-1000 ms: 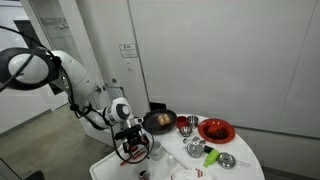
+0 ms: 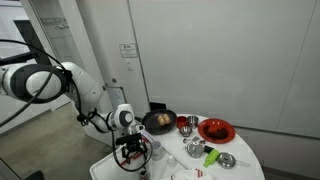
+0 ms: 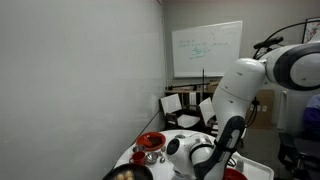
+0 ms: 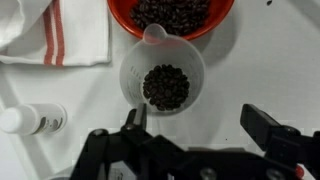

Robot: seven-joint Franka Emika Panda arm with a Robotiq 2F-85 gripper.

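Note:
In the wrist view, a translucent measuring cup (image 4: 188, 65) holds dark beans in its bottom. Directly above it in that view, a red bowl (image 4: 118, 14) contains more dark beans, partly cut off by the frame edge. My gripper stands open, its fingers wide apart and nothing between them. The cup lies just ahead of the gap, apart from both fingers. In exterior view 1 the gripper (image 2: 132, 156) is low over the near left part of the table, and the details beneath it are hard to make out.
A striped white towel (image 4: 85, 30) and a white bottle (image 4: 38, 120) lie left of the cup. One stray bean (image 4: 208, 174) rests on the white surface. Farther back are a black pan (image 2: 160, 122), a red plate (image 2: 216, 130) and several metal pots.
Over the last second the arm has shifted slightly, with its upper links leaning a little differently. The gripper stays low over the same area, and the table objects appear unmoved.

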